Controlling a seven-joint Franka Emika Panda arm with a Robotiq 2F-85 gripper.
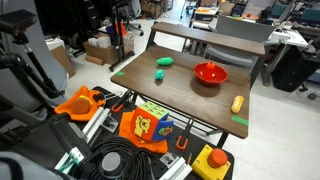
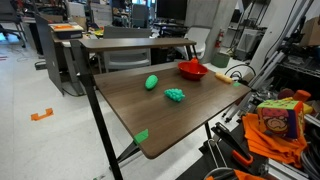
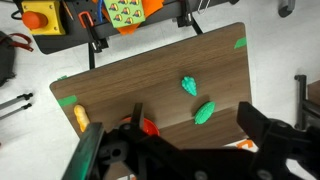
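On the brown table [image 1: 185, 95] stands a red bowl [image 1: 211, 72], to the right of centre in exterior view 1. A green oval object [image 1: 165, 61] lies near the far left edge, with a smaller teal object [image 1: 159, 75] close by. The yellow, carrot-shaped object [image 1: 237, 104] rests near the right edge. In the wrist view my gripper stands open high above the table, nothing between its dark fingers; they cover part of the bowl [image 3: 148, 127].
In front of the table are an orange cloth with a colourful toy cube on it, coiled black cables [image 1: 105, 150] and a yellow box with a red button [image 1: 214, 160]. A second table [image 1: 238, 30] stands behind. The table's middle is bare.
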